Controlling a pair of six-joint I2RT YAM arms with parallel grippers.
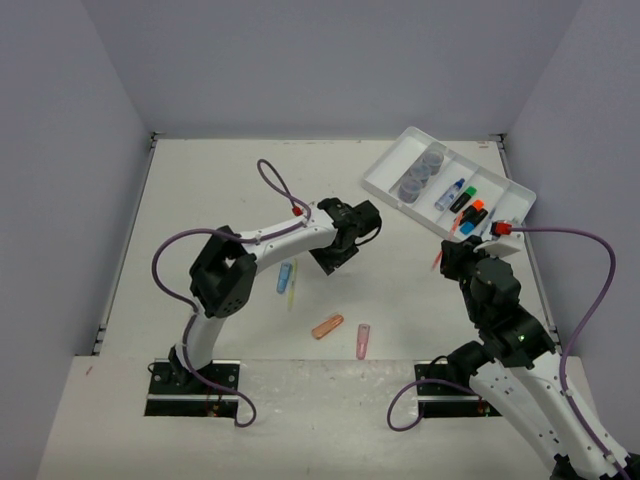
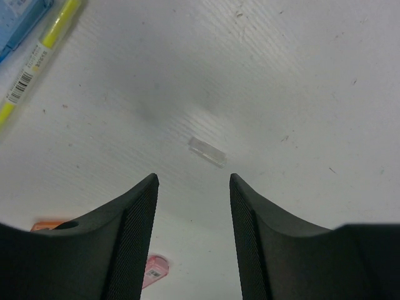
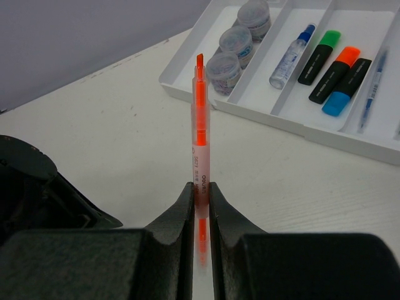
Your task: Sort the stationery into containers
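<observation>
My left gripper stands open above the middle of the table, nothing between its fingers. A yellow pen (image 2: 28, 80) and a blue item (image 2: 20, 24) lie at the upper left of the left wrist view. Lower down are an orange item (image 2: 47, 225), partly behind a finger, and a pink item (image 2: 154, 270); the top view shows both near the front edge. My right gripper is shut on an orange pen (image 3: 200, 119), upright in the right wrist view. In the top view it hangs just in front of the white tray (image 1: 397, 208).
Round clear jars (image 3: 235, 44) fill one tray compartment. Others hold a blue-capped bottle (image 3: 292, 57), several markers (image 3: 335, 75) and a thin blue pen (image 3: 374, 87). A flat clear strip (image 2: 207, 152) is on the table below the left gripper. The table's back left is clear.
</observation>
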